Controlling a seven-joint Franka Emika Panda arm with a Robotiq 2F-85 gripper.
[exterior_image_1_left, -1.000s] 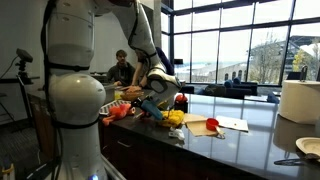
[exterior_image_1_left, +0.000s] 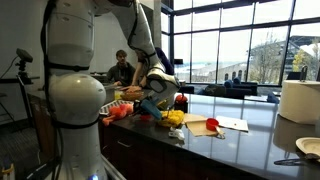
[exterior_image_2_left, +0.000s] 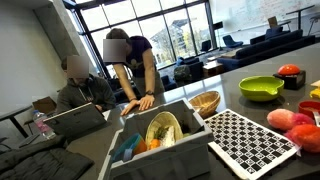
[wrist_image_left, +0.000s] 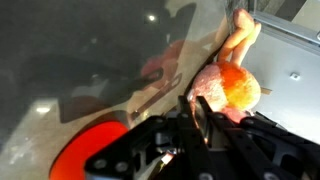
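Observation:
An orange and pale pink plush toy (wrist_image_left: 237, 85) with long ears lies on its side at the right of the wrist view. My gripper reaches up from the lower edge there, its dark fingertips right beside or over the toy's near side. Whether any of the toy is between the fingers cannot be made out. In exterior view 1 my arm (exterior_image_1_left: 84, 100) bends over the counter, with the gripper end small and unclear among the clutter.
A red-orange round dish (wrist_image_left: 85, 152) is left of my gripper. The counter holds a yellow item (exterior_image_1_left: 174, 118), a red cup (exterior_image_1_left: 212, 124) and white paper (exterior_image_1_left: 233, 124). A grey bin (exterior_image_2_left: 160, 160) stands near two people. Clear counter lies at the right.
The arm's base and the counter's right side look the same. Around the blue item near the gripper there is at most a slight shift; details are too small to tell.

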